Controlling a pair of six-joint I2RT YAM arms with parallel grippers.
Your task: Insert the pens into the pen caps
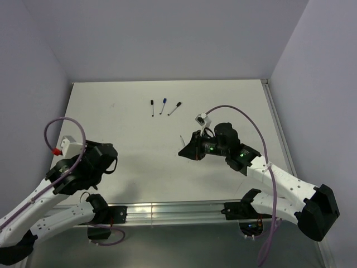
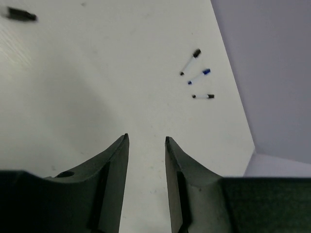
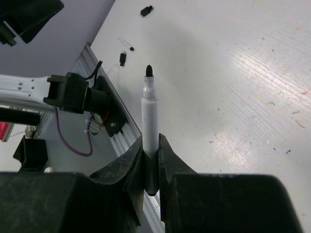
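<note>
In the right wrist view a white marker (image 3: 150, 121) stands upright, its black writing tip bare, with my right gripper shut on its lower end. The same marker (image 1: 182, 140) shows in the top view, just beyond the right fingers. My left gripper is open, nothing between its fingers; from above, the left arm is at the left of the table. Two black caps lie loose on the table, one cap (image 3: 146, 10) further off and another cap (image 3: 123, 58) by a slim clear-white pen (image 3: 126, 44). A dark blurred piece (image 2: 22, 14), cap-like, is at the left wrist view's corner.
Three closed pens lie at the back of the white table: a black-capped pen (image 1: 152, 108), a blue-capped pen (image 1: 163, 106) and another black-capped pen (image 1: 175, 108). A metal rail (image 1: 167, 207) runs along the front edge. The table's middle is bare.
</note>
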